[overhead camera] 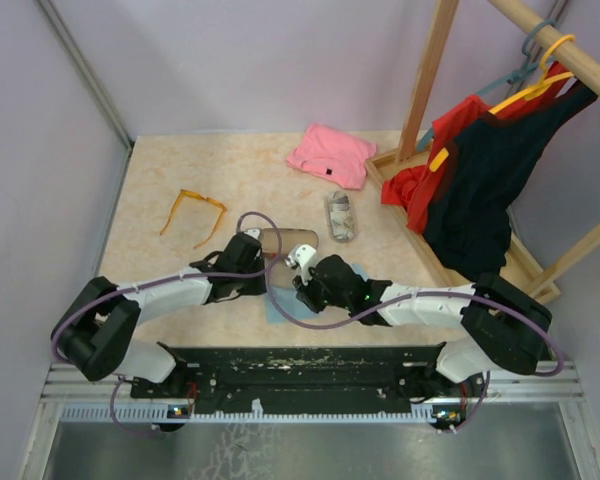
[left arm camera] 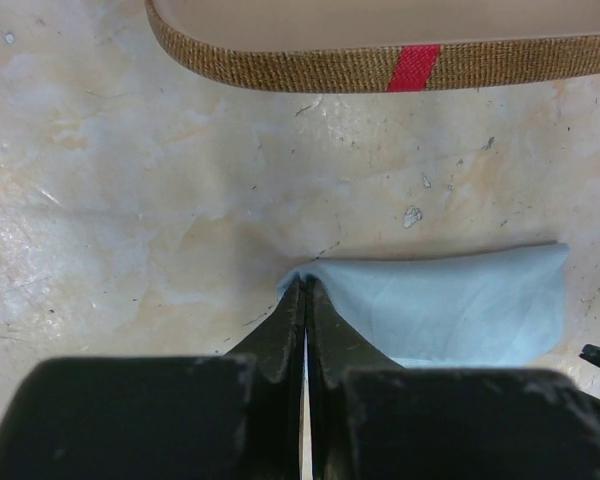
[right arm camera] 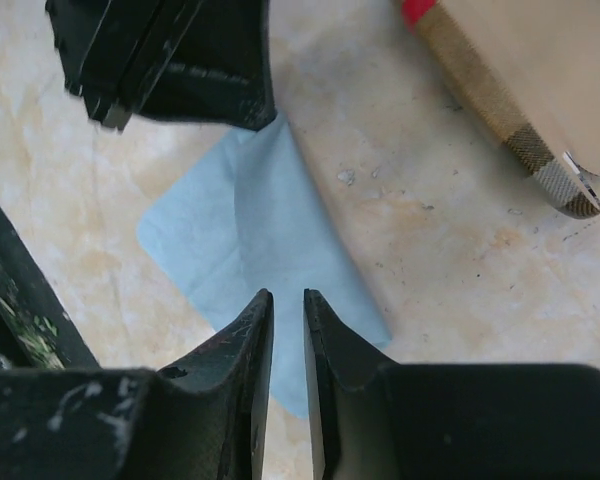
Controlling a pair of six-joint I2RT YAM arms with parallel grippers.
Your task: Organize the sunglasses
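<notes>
Yellow-framed sunglasses (overhead camera: 192, 208) lie with temples spread at the table's left. An open glasses case (overhead camera: 298, 240), tan inside with a woven rim and a red stripe, rests near the middle. In front of it is a light blue cloth (left arm camera: 450, 305), partly hidden by the arms in the top view. My left gripper is shut on the cloth's edge, which bunches up at its tips. Above the cloth (right arm camera: 280, 225), my right gripper has its fingers parted, nothing visibly held between them. The two grippers stand close together.
A grey oblong object (overhead camera: 340, 216) lies right of the case, and a folded pink garment (overhead camera: 332, 155) behind it. A wooden rack (overhead camera: 430, 70) with hanging clothes occupies the right side. Bare table surrounds the sunglasses.
</notes>
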